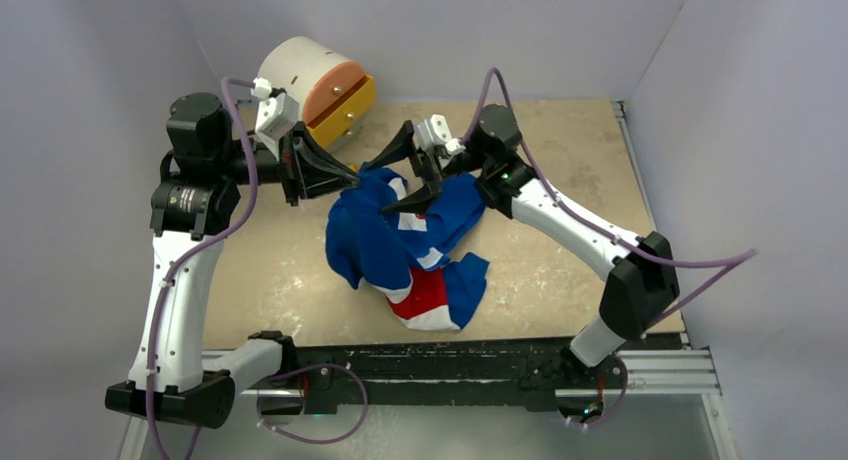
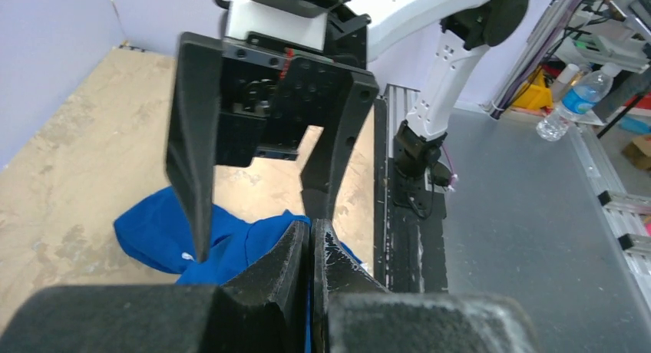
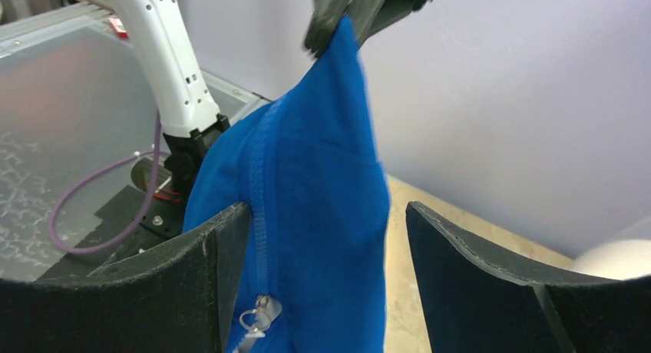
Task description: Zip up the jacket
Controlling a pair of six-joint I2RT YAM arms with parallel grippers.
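The jacket (image 1: 365, 242), blue with red and white bands, is lifted at its far left corner, while its lower part rests on the table. My left gripper (image 1: 354, 180) is shut on that corner; in the right wrist view, the cloth rises to a peak between the left fingers. Down the raised cloth runs a zipper track (image 3: 262, 207), with a metal zipper pull (image 3: 263, 313) low on it. With its fingers spread wide, my right gripper (image 1: 376, 188) stands open around the raised cloth, and the pull lies low between them, not gripped.
A small rounded drawer cabinet (image 1: 318, 80) with orange and yellow fronts stands at the back left, close behind the left gripper. Bare table (image 1: 570, 150) shows to the right. The two grippers are very close together.
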